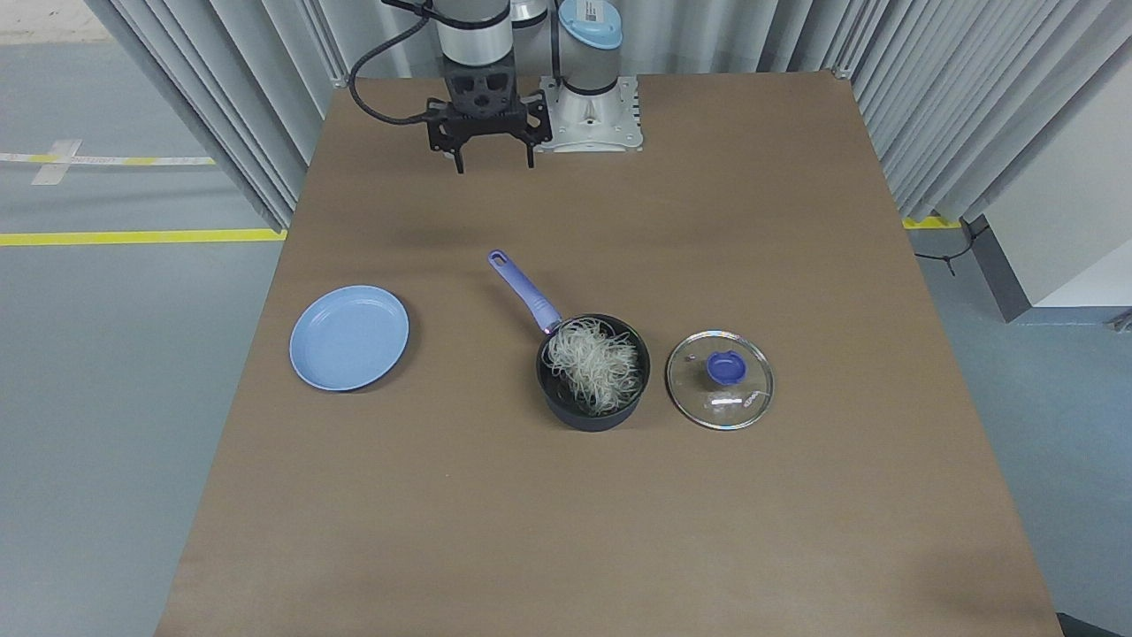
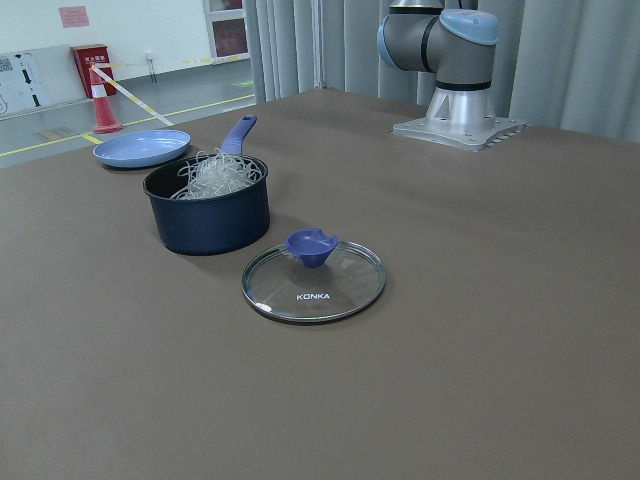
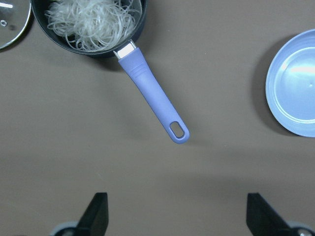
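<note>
A dark saucepan [image 1: 562, 409] with a pale blue handle [image 1: 520, 285] holds a tangle of white noodles [image 1: 594, 364]; it sits mid-table. To its right in the front view lies a glass lid [image 1: 719, 405] with a blue knob [image 2: 310, 243]. A blue plate [image 1: 349, 338] lies to the left. My gripper [image 1: 494, 159] is up at the far edge of the table, fingers wide open and empty; in the wrist view its two fingertips show at the bottom, with the pan handle beyond them.
The brown tabletop [image 1: 594, 531] is clear in front of the pan and around it. The arm's base [image 2: 460, 130] stands at the back, with grey curtains behind.
</note>
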